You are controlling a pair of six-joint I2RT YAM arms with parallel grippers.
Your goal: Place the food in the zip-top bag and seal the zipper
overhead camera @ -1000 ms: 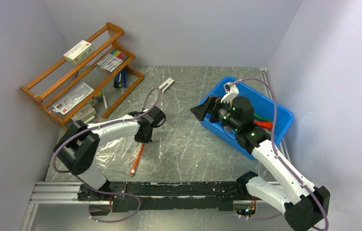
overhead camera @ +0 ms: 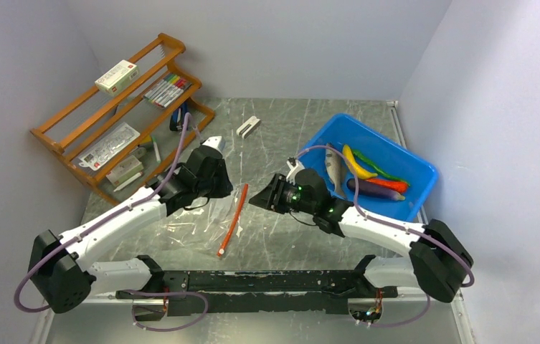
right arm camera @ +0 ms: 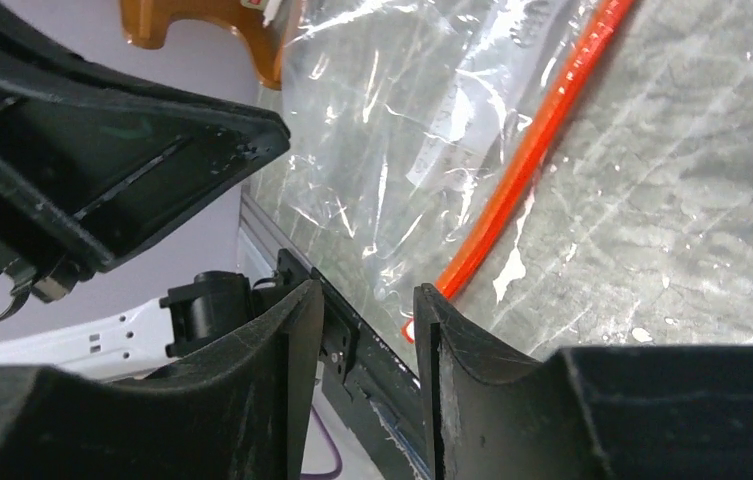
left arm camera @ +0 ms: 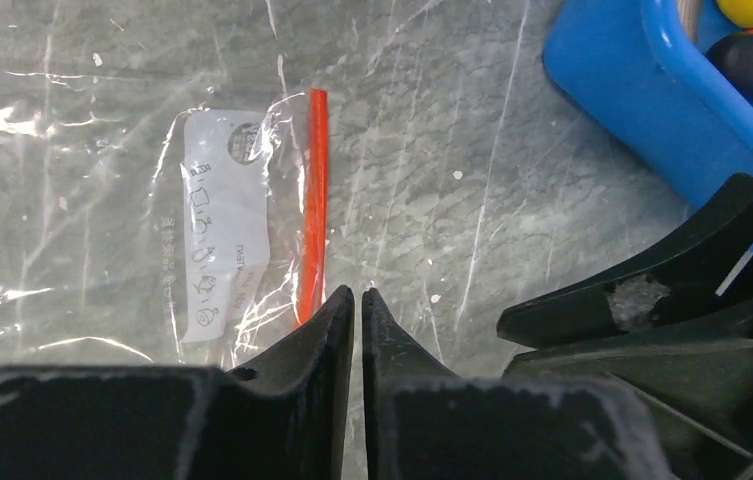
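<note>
The clear zip bag (overhead camera: 195, 226) lies flat on the grey table, its red zipper strip (overhead camera: 232, 218) along its right side. My left gripper hangs over it, shut, with nothing visible between its fingertips. My right gripper stands partly open right of the bag, nothing seen between its fingers, with the red strip below. In the top view the food sits in a blue bin (overhead camera: 419, 168) at the right: fish (overhead camera: 333, 168), banana (overhead camera: 360, 167), green pepper (overhead camera: 381, 172), red pepper (overhead camera: 392, 185), eggplant (overhead camera: 373, 190).
A wooden rack (overhead camera: 80, 129) with boxes and pens stands at the back left. A small white object (overhead camera: 248, 126) lies at the back middle. Bare table shows between bag and bin.
My right gripper has moved left and down from over the bin toward the bag. My left arm has risen from the red strip and moved left; the strip has shifted a little.
</note>
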